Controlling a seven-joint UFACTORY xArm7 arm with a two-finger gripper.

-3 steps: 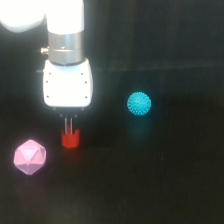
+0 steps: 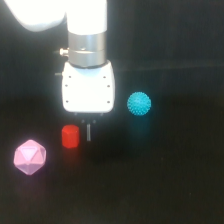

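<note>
A small red block [image 2: 70,137] rests on the dark surface at the left. Just to its right in the image, my gripper [image 2: 88,133] points downward below the white hand [image 2: 88,90]. Its thin fingers show as one short grey upright bar, so whether they are apart or together is unclear. The red block appears beside the fingers, not between them. A pink faceted ball [image 2: 30,157] lies farther left and nearer the camera. To the right of the hand sits a blue textured ball [image 2: 139,103].
The dark surface [image 2: 150,180] is bare across the front and right. The white arm [image 2: 87,18] comes down from the top left.
My hand has moved to the right and slightly down, from above the red block to beside it. The red block, pink ball and blue ball have stayed in place.
</note>
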